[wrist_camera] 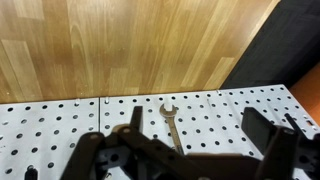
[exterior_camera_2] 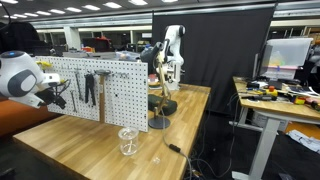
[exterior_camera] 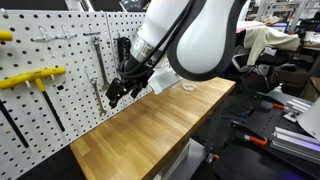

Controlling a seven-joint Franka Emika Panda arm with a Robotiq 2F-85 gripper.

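In the wrist view my gripper is open, with its two dark fingers well apart. Between them shows a silver wrench (wrist_camera: 173,125) on the white pegboard (wrist_camera: 75,125), not held. From the first exterior view, the gripper (exterior_camera: 117,90) is in front of the pegboard (exterior_camera: 75,50), low over the wooden table (exterior_camera: 140,135). Long metal tools (exterior_camera: 102,62) hang close to its left in that view. The second exterior view has the gripper (exterior_camera_2: 58,97) near the pegboard's left end. Exact distance from fingertips to wrench cannot be told.
Yellow T-handled tools (exterior_camera: 33,77) hang on the board left of the gripper. A clear glass container (exterior_camera_2: 128,141) stands on the table's far part. The near tabletop is bare. A black chair (exterior_camera: 250,150) is beside the table.
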